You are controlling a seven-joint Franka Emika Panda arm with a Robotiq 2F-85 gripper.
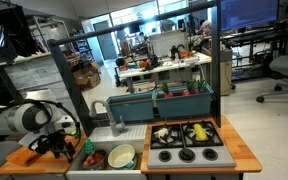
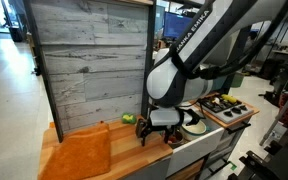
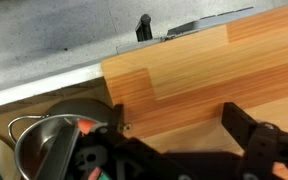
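Note:
My gripper is open low over the wooden counter [image 2: 134, 158]; only bare wood shows between its dark fingers. In the first exterior view the gripper [image 1: 62, 150] stands between the orange towel [image 1: 22, 156] and the sink area. A metal pot [image 3: 29, 145] lies just beside the left finger in the wrist view, with something red-orange [image 3: 86, 125] at its edge. Something green [image 1: 88, 147] shows by the sink's left side; I cannot tell what it rests on.
A cream bowl [image 1: 122, 157] stands right of the pot. Farther right is a stove [image 1: 189, 157] with a yellow item [image 1: 200, 132] on it. Behind runs a blue rack [image 1: 184, 105]. The white plank wall [image 2: 94, 70] bounds the towel's side.

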